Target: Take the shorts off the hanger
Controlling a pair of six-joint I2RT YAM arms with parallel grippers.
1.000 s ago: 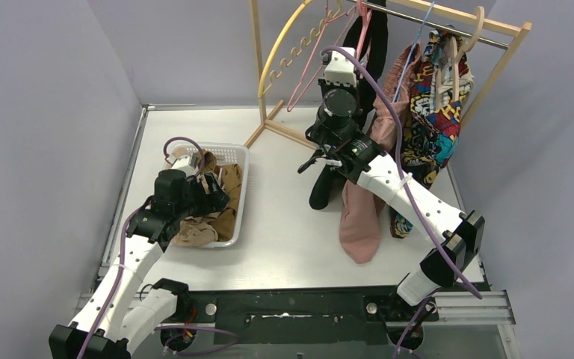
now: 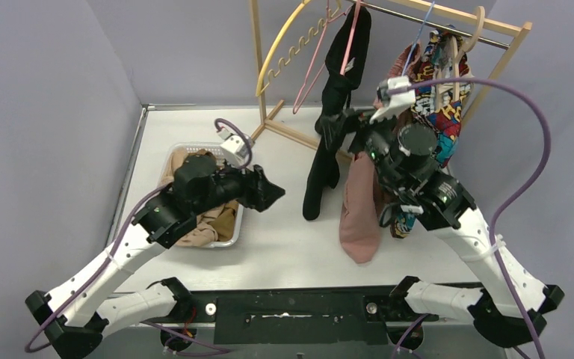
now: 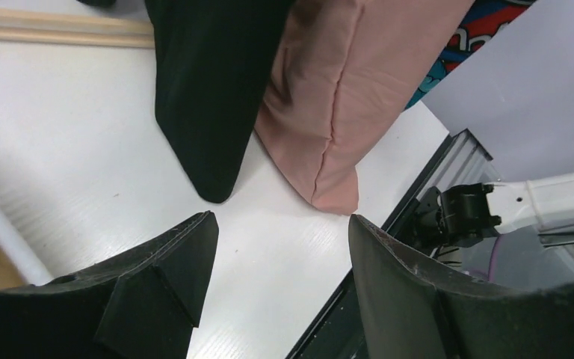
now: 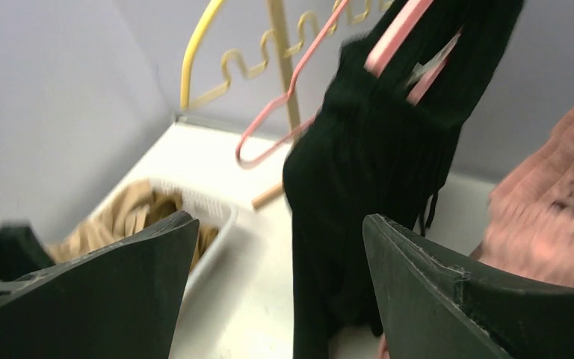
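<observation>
A black garment, which looks like the shorts, hangs long from a pink hanger on the rail; no other piece is clearly shorts. In the right wrist view the black cloth fills the space beyond my right gripper, whose fingers stand apart and hold nothing that I can see. My left gripper is open and empty, between the basket and the cloth's lower end. The black lower end hangs ahead of it in the left wrist view.
Pink trousers and a colourful patterned garment hang to the right, partly behind my right arm. A white basket of brown clothes stands at the left. A yellow hanger hangs left of the black cloth. The front middle of the table is bare.
My left arm has moved right, from over the basket to beside it. The right arm has swung right, its gripper now turned leftward, with more of the black garment uncovered.
</observation>
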